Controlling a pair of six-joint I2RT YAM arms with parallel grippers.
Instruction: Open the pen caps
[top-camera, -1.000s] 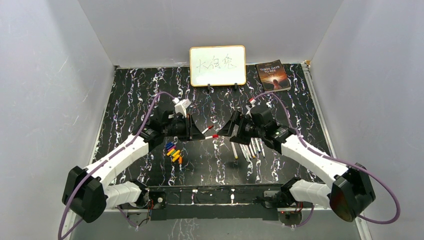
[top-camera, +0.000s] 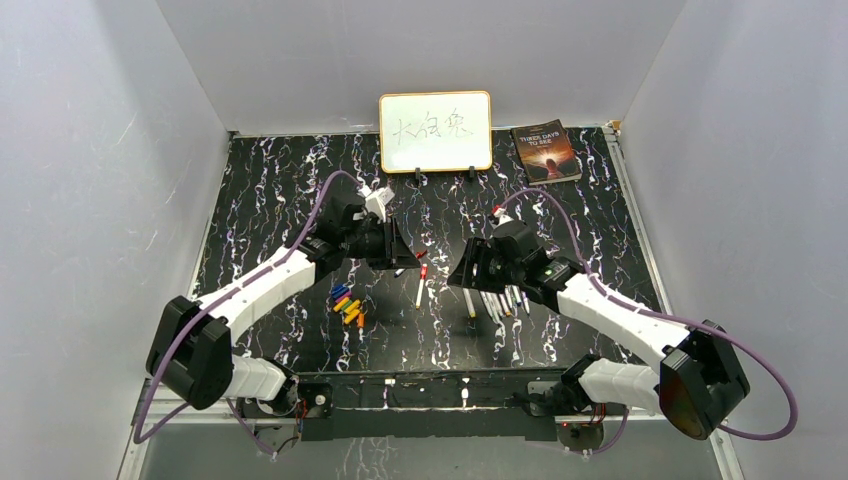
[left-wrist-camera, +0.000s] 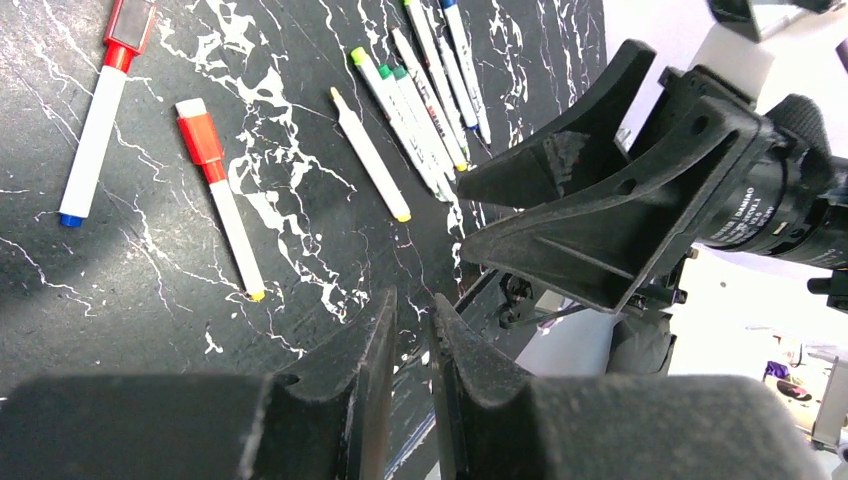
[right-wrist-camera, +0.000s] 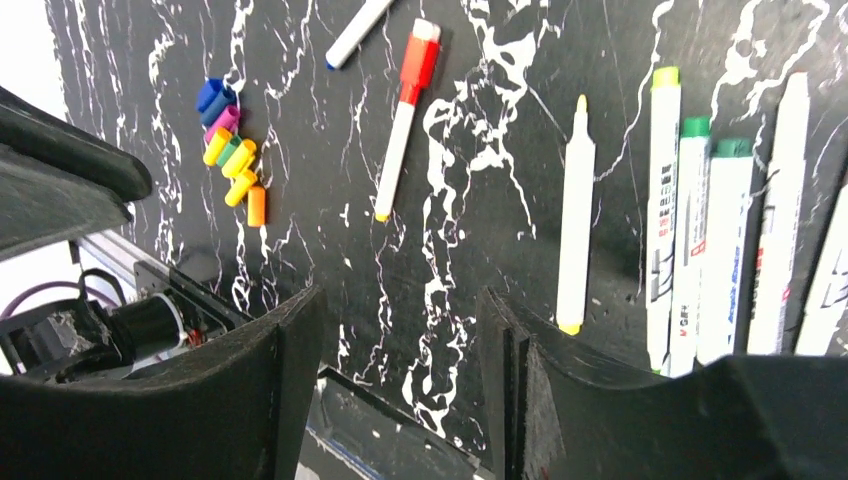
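A red-capped marker (top-camera: 421, 288) lies on the table between the grippers; in the left wrist view it is the middle marker (left-wrist-camera: 230, 225), with another red-capped marker (left-wrist-camera: 96, 130) beside it. An uncapped marker (right-wrist-camera: 575, 230) lies near a row of white pens (right-wrist-camera: 688, 250). My left gripper hovers over the table, its fingers close together; whether anything is between them is unclear. My right gripper hangs over the table with fingers apart, no pen visible between them.
Loose coloured caps (right-wrist-camera: 235, 150) lie in a group at the left front. A whiteboard (top-camera: 435, 132) and a book (top-camera: 545, 153) stand or lie at the back. The left back of the table is clear.
The red-capped marker that was raised between the grippers now lies on the table. My left gripper has moved up and right in the top view; the right has shifted slightly.
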